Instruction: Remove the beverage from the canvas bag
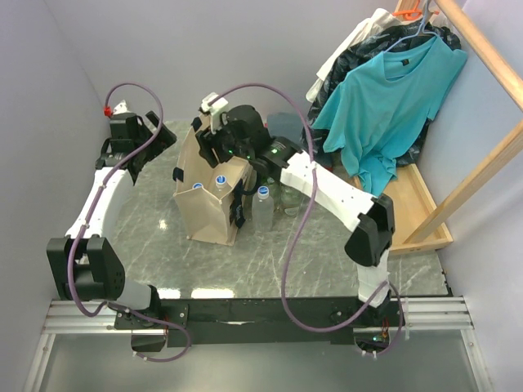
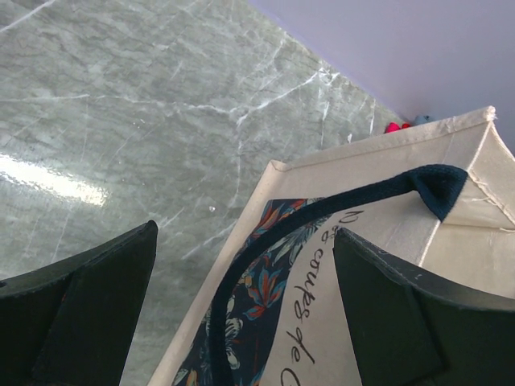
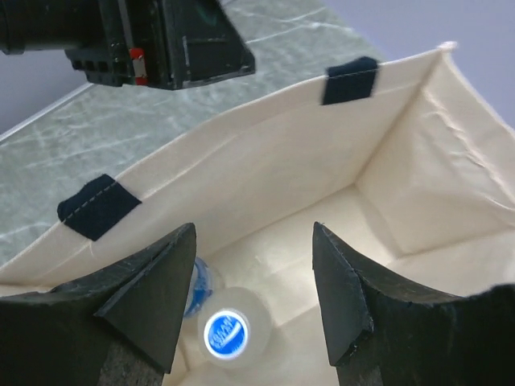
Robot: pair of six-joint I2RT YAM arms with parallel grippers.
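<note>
The cream canvas bag (image 1: pixel 204 214) stands open on the marble table, with dark handles. Inside, two blue-capped bottles show: one (image 3: pixel 227 333) upright near the middle bottom of the right wrist view, another (image 3: pixel 197 288) behind it, partly hidden by a finger. My right gripper (image 1: pixel 212 147) hangs over the bag's opening, its fingers apart with nothing between them (image 3: pixel 254 301). My left gripper (image 1: pixel 163 131) is just left of the bag, open; its wrist view shows the bag's side and handle between and below its fingers.
A clear bottle (image 1: pixel 263 212) with a blue cap and other bottles stand right of the bag. A clothes rack with a teal shirt (image 1: pixel 384 106) fills the back right. The table (image 1: pixel 327 261) is clear at the front.
</note>
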